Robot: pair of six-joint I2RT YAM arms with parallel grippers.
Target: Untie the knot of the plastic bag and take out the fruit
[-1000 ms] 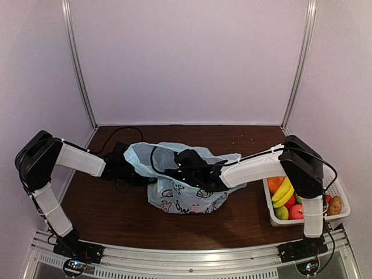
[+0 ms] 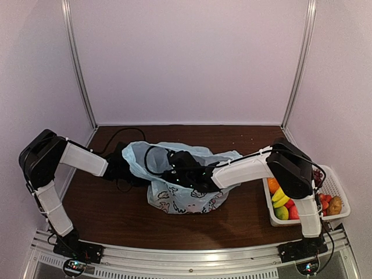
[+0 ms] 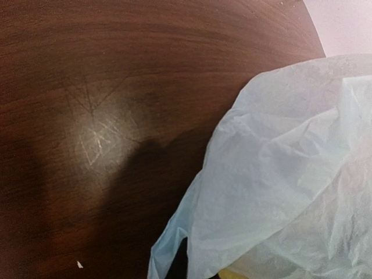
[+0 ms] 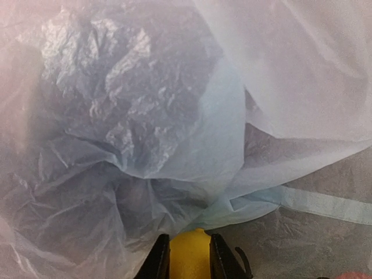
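Note:
The pale blue plastic bag (image 2: 189, 199) lies mouth open in the middle of the table, printed with dark and pink figures. At its left rim, my left gripper (image 2: 143, 179) is shut on the plastic; one dark fingertip (image 3: 181, 263) shows among the folds in the left wrist view. Inside the bag, my right gripper is shut on a yellow fruit (image 4: 189, 261), whose rounded top shows between the two fingers. The top view hides this fruit behind the arm and bag wall. A bit of reddish fruit (image 4: 353, 275) appears at the right wrist view's lower right corner.
A white basket (image 2: 344, 204) stands at the table's right edge, under the right forearm, holding several fruits such as bananas (image 2: 280, 197) and a green mango (image 2: 281, 213). Bare brown table (image 2: 145, 232) lies in front of the bag.
My right arm has shifted slightly left, deeper into the bag. The left gripper has edged a little to the right at the rim.

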